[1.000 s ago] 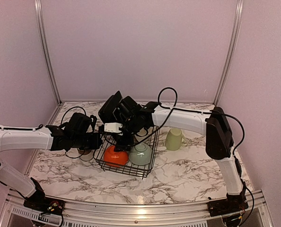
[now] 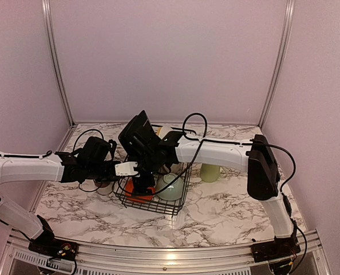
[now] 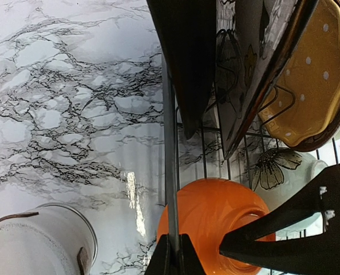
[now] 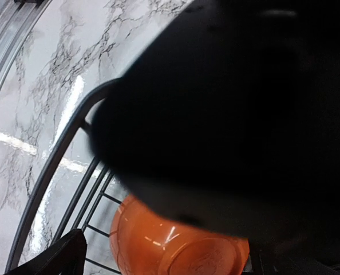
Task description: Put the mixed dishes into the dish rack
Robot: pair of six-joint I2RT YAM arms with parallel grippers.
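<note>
The wire dish rack point(image 2: 153, 207) holds an upside-down orange bowl point(image 2: 137, 196) and, to its right, a pale green bowl point(image 2: 173, 189). Gripped at its left side, the rack's rim point(image 3: 170, 172) runs up from my left gripper, which is shut on it. Over the orange bowl, my right gripper point(image 2: 142, 186) points down. Its fingers stand open, and the right wrist view shows the orange bowl point(image 4: 158, 240) below and between them. Dark plates point(image 3: 187, 63) and a yellow dotted plate point(image 3: 313, 80) stand upright farther back in the rack.
A green mug point(image 2: 210, 173) stands right of the rack. Left of the rack, under my left arm, is a whitish cup point(image 3: 38, 243). A large dark shape point(image 4: 227, 114) blocks much of the right wrist view. The front of the marble table point(image 2: 227, 220) is clear.
My right gripper has come forward, left and down over the orange bowl. The left arm, rack and bowls look unmoved. The right forearm now covers part of the green mug.
</note>
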